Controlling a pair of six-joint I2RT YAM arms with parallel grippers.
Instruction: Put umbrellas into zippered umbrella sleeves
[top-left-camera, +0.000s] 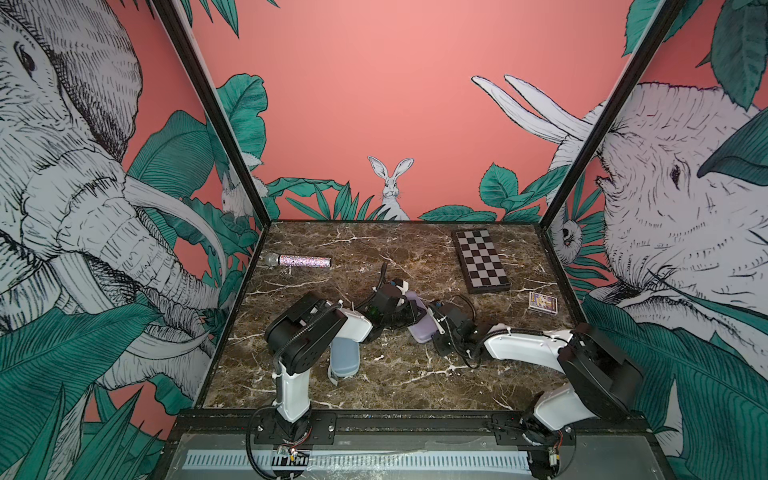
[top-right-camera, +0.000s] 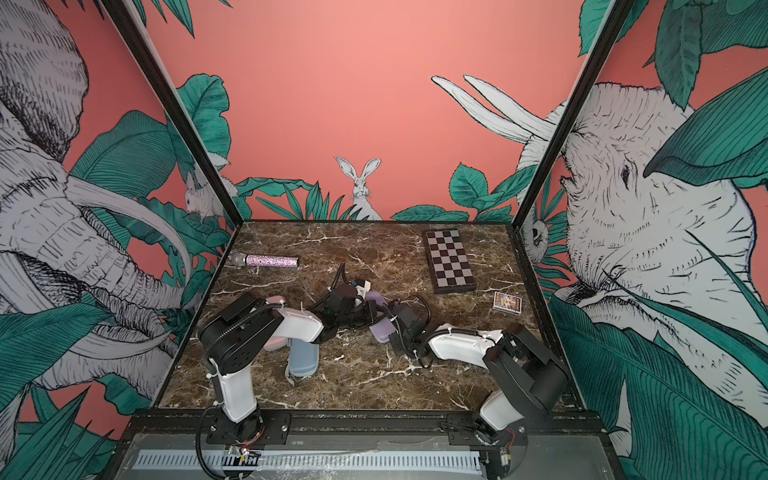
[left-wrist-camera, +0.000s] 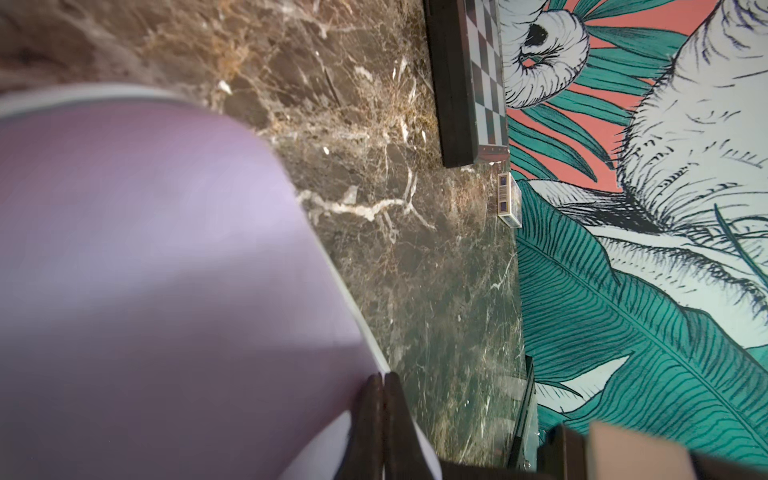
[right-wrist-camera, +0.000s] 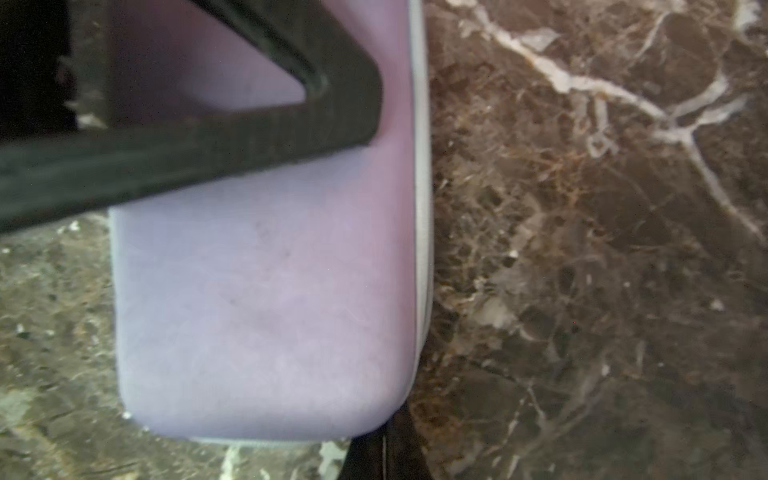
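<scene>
The purple zippered sleeve (top-left-camera: 425, 329) lies mid-table between my two grippers, turned a little askew, its pale zipper seam showing along the edge. At its rim in the left wrist view, my left gripper is shut, with nothing visible between its fingertips. A dark finger of that gripper crosses over the sleeve (right-wrist-camera: 264, 312) in the right wrist view. My right gripper is shut beside the sleeve's rounded near end; whether it pinches the seam is hidden. A blue sleeve (top-left-camera: 345, 357) and a pink sleeve (top-right-camera: 276, 344) lie near the left arm, the pink one mostly covered.
At the back left lies a glittery rod-like object (top-left-camera: 304, 261) with a dark end. A checkered board (top-left-camera: 482, 261) is at the back right, with a card box (top-left-camera: 543, 302) in front of it. Bare table shows along the back middle and front right.
</scene>
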